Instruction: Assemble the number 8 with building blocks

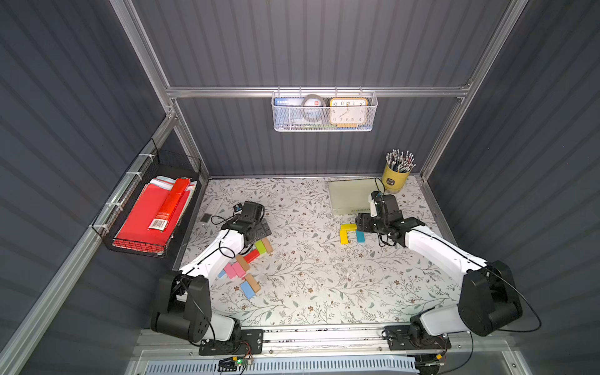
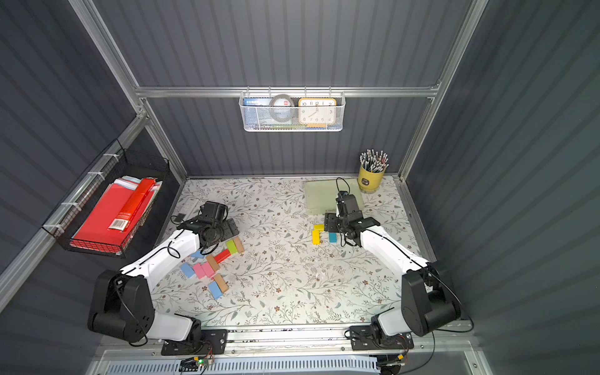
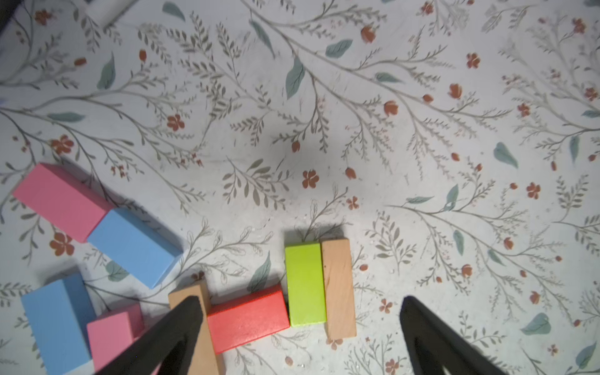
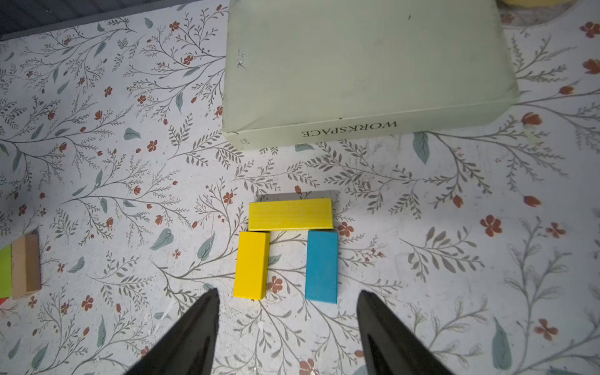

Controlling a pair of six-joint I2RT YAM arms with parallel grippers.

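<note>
In the right wrist view a yellow block [image 4: 290, 214] lies crosswise, with a second yellow block [image 4: 252, 265] running down from its left end. A blue block [image 4: 322, 266] runs down from its right end, parallel to the second yellow one. My right gripper is open above them, empty. On the left side of the table, a green block [image 3: 305, 284] lies against a wooden block [image 3: 338, 288], with a red block [image 3: 248, 317] beside the green. Pink blocks [image 3: 63, 201] and blue blocks [image 3: 135, 246] lie farther left. My left gripper is open over this group, holding nothing.
A pale green box [image 4: 368, 62] marked WORKSPACE stands behind the yellow blocks. The yellow pencil cup [image 1: 394, 179] is at the back right. A black wire basket [image 1: 156, 212] hangs on the left wall. The table's middle and front are clear.
</note>
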